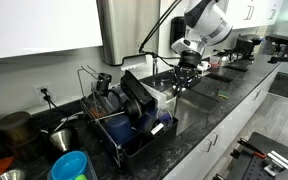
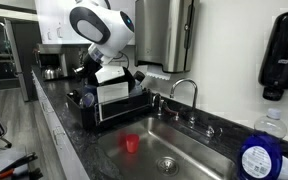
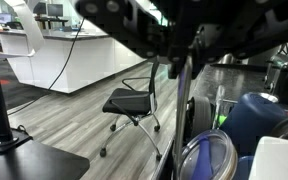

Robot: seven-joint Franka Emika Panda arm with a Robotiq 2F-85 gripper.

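Note:
In the second exterior view, a flat white board (image 2: 112, 92) with a dark upper edge hangs or stands upright at the dish rack's sink-side end. My gripper (image 2: 101, 82) is at its top edge. The wrist view shows the gripper shut on the board, whose pale narrow edge (image 3: 183, 115) runs straight down from the fingers. From the first exterior view, the gripper (image 1: 175, 88) is over the counter between the rack and the sink. Whether the board's lower end touches anything is hard to tell.
The crowded black dish rack (image 1: 134, 140) holds pans and cups beside the board. A sink (image 2: 169, 150) with a red cup (image 2: 132, 143) and a tall faucet (image 2: 192, 95) lies close by. A blue bowl (image 1: 72, 166) stands at the near left.

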